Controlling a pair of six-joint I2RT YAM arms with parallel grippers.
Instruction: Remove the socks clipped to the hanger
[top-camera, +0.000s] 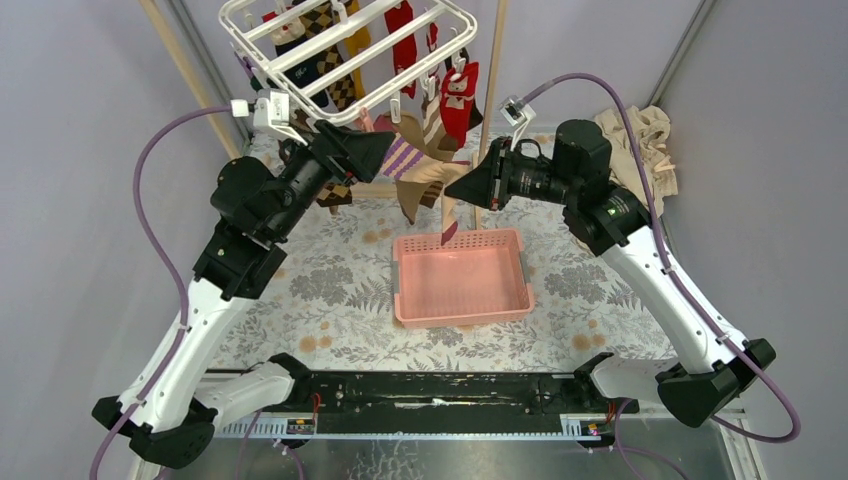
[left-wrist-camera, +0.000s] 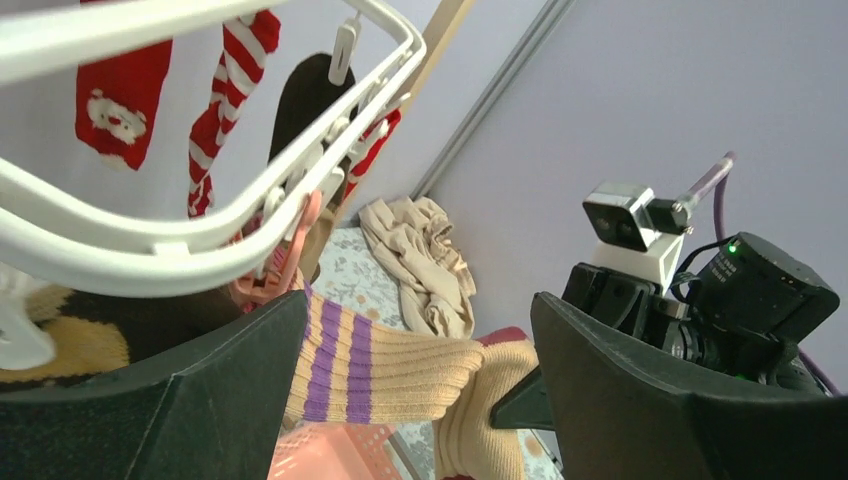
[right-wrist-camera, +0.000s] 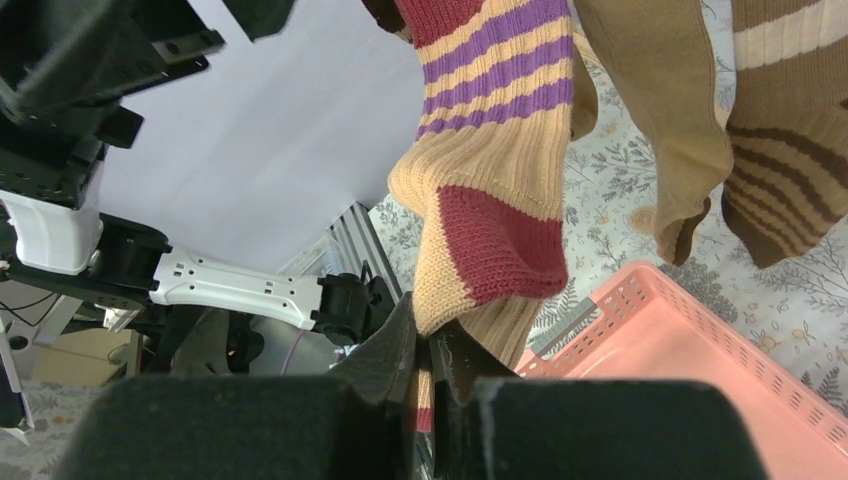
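A tan sock with purple stripes and dark red parts (top-camera: 404, 160) stretches from a pink clip (left-wrist-camera: 278, 265) on the white hanger (top-camera: 350, 113) toward the right. My right gripper is shut on this striped sock (right-wrist-camera: 490, 150), its toe end hanging below the fingers. In the left wrist view, the sock's upper end passes behind a finger of my left gripper. That gripper is open near the pink clip, with the clip and sock beyond its fingers and nothing visibly held. Several other socks, among them a red one (top-camera: 460, 95), hang from the hanger.
A pink basket (top-camera: 462, 322) stands on the floral-patterned surface below the hanging socks. Crumpled beige cloth (top-camera: 640, 145) lies at the back right. The hanger's frame runs close above my left gripper, and a wooden pole (top-camera: 491, 70) stands behind.
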